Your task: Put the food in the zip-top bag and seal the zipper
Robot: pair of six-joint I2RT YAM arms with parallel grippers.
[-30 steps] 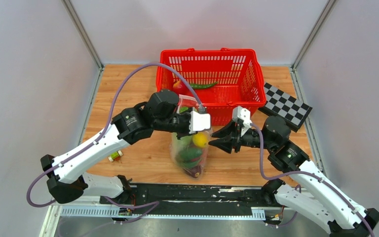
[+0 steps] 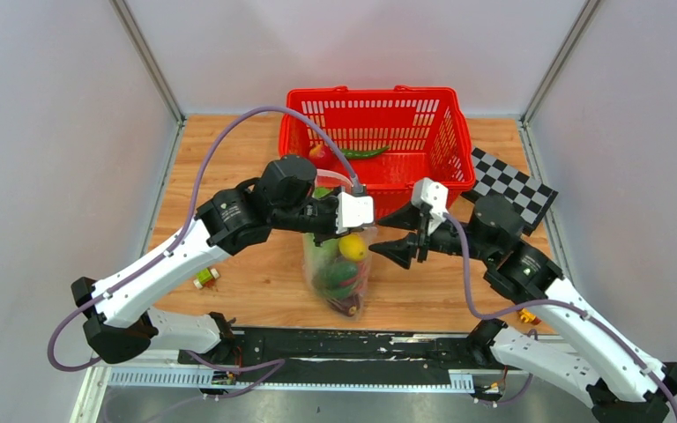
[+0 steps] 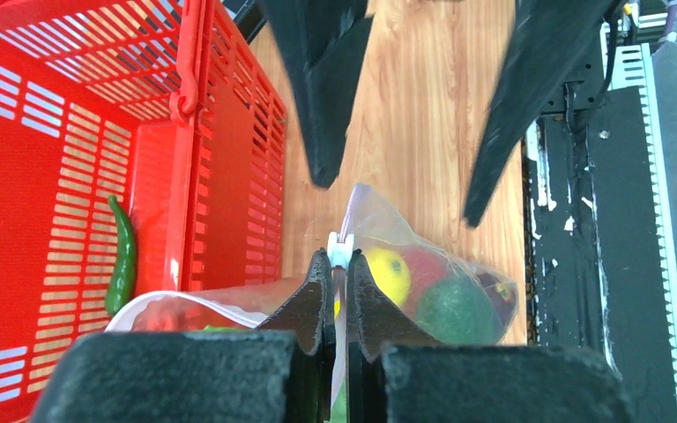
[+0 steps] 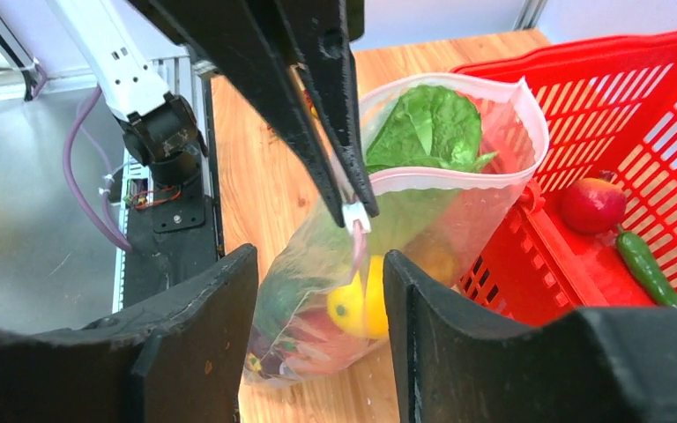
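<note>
The clear zip bag (image 4: pixel 317 291) stands on the table, holding leafy greens (image 4: pixel 432 128), a yellow fruit (image 4: pixel 359 300) and other produce. Its mouth gapes on the basket side in the right wrist view. My left gripper is shut on the bag's pinched zipper edge, with a small white piece (image 3: pixel 341 249) at its fingertips. From the right comes my right gripper (image 2: pixel 377 235), its fingers apart. In the right wrist view its two fingers (image 4: pixel 241 286) stand either side of the folded edge, not touching it as far as shows.
Behind the bag, a red basket (image 2: pixel 458 123) holds a green chili (image 2: pixel 366 152) and a red round fruit (image 2: pixel 320 155). A checkered board (image 2: pixel 516 187) lies at the right, a small green-capped item (image 2: pixel 204 278) at the left. Bare table shows at the front right.
My right gripper has moved a little. The left gripper and the bag's top shifted slightly left.
</note>
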